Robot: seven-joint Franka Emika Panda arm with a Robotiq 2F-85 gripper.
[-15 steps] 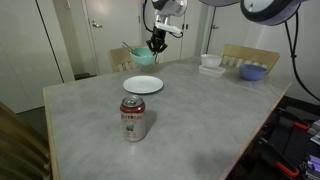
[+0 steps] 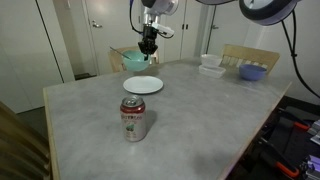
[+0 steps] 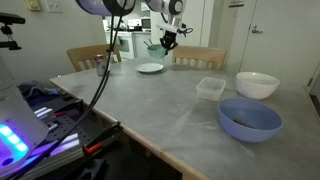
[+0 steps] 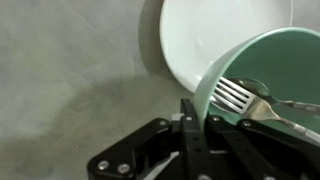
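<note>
A pale green bowl with a fork and a spoon inside fills the right of the wrist view. My gripper is shut on the bowl's near rim. In the first exterior view the bowl hangs tilted in the air, the utensils sticking out past its left side, with the gripper at its right edge. Just below and in front lies a white plate on the table. The plate shows partly behind the bowl in the wrist view.
A soda can stands nearer the first exterior camera. A blue bowl, a clear container and a white bowl occupy the far side from it. The middle of the table is clear.
The gripper and bowl have shifted left in the first exterior view, and the bowl has tipped further. Plate and can have stayed in place.
</note>
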